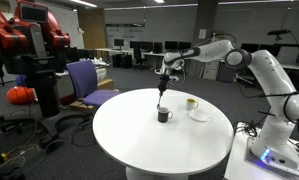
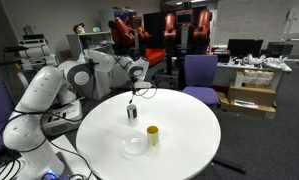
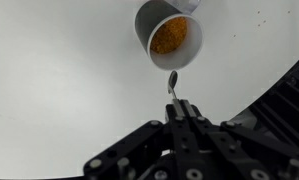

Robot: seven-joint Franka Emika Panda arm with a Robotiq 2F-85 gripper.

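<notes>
A mug with a dark outside (image 1: 164, 115) stands upright on the round white table (image 1: 129, 136). In the wrist view, the grey inside of the mug (image 3: 192, 42) shows orange-brown contents (image 3: 169, 36) at its bottom. My gripper is shut on a thin dark spoon (image 3: 172, 82), whose tip appears close to the mug's rim in that view. From outside, the spoon (image 1: 159, 99) hangs below the gripper, over the table near the mug. Whether the spoon touches the mug cannot be told.
A yellow mug (image 2: 152, 136) and a white plate (image 2: 135, 147) sit on the same table, apart from the dark mug (image 2: 132, 112). Much of the tabletop is bare. A purple chair (image 1: 86, 80) stands beyond the table's edge.
</notes>
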